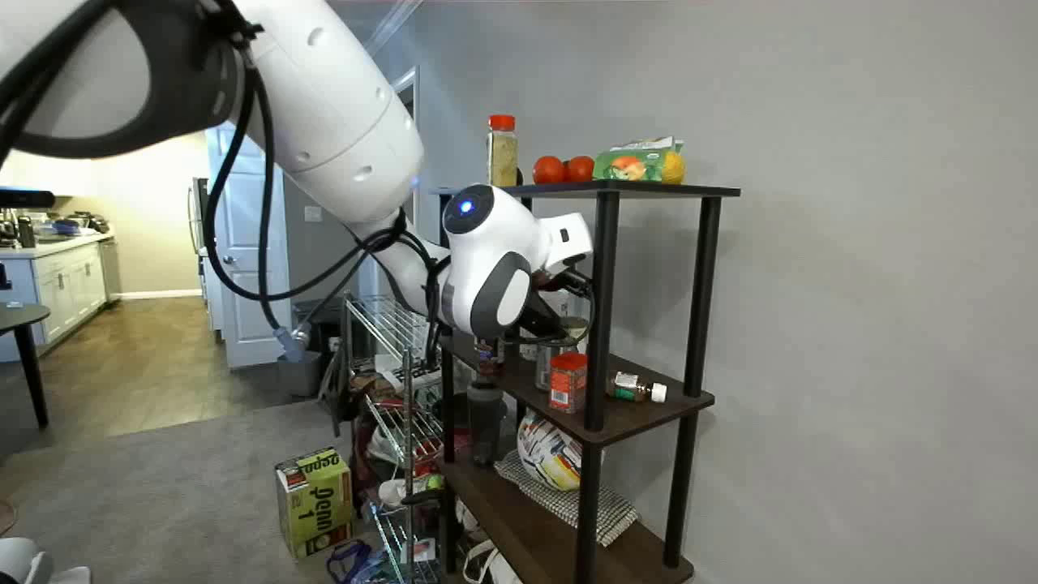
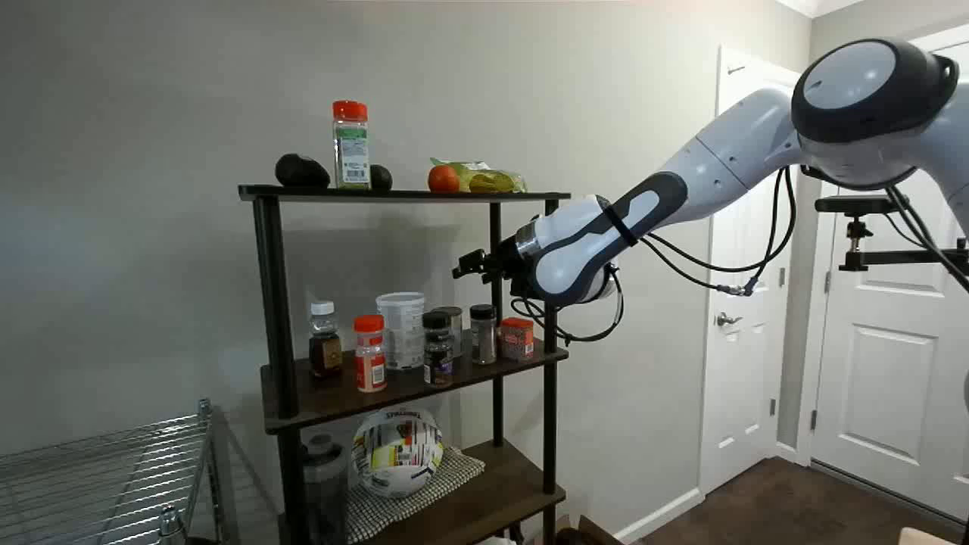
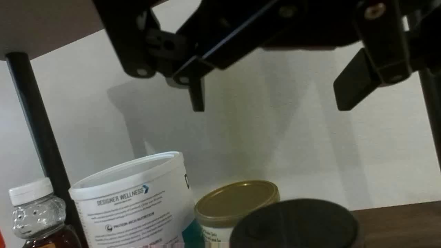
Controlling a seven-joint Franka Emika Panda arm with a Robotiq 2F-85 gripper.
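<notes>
My gripper stands open, its two fingers wide apart with only the wall behind them. In exterior view 2 the gripper (image 2: 459, 271) reaches in from the right between the top and middle shelves, above the jars. Below it in the wrist view are a black lid (image 3: 295, 225), a gold-lidded tub (image 3: 237, 202) and an open white tub (image 3: 132, 202). A bear-shaped bottle (image 3: 39, 210) with a white cap sits at the left. None of these touches the fingers. The shelf post and my arm hide the gripper's tips in exterior view 1.
Red-capped jar (image 2: 369, 354), black-capped jars and a red-lidded box (image 2: 517, 339) crowd the middle shelf. A tall shaker (image 2: 351, 145), tomatoes (image 1: 549, 169) and a produce bag (image 1: 637, 161) rest on the top shelf (image 2: 400, 194). Dark posts (image 2: 550, 427) frame the rack; a ball (image 2: 397, 453) lies below.
</notes>
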